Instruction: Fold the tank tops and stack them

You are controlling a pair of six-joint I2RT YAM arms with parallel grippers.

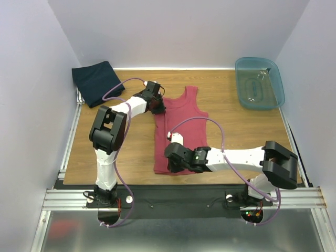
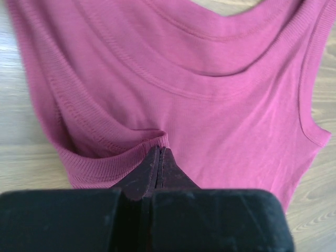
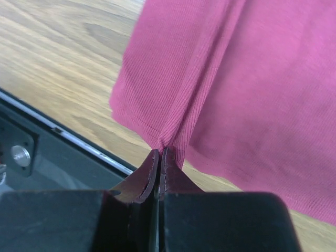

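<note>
A pink tank top (image 1: pixel 189 115) lies on the wooden table, its left side folded over toward the middle. My left gripper (image 1: pixel 160 109) is at its upper left; in the left wrist view, the shut left gripper has a folded pink edge at its fingertips. Near the bottom hem, my right gripper (image 1: pixel 173 167) is shut on a strip of pink fabric, seen in the right wrist view at the fingertips (image 3: pixel 163 155).
A dark folded cloth (image 1: pixel 94 81) lies at the back left. An empty teal plastic bin (image 1: pixel 260 105) sits at the back right. Bare table (image 1: pixel 231 126) shows right and left of the top.
</note>
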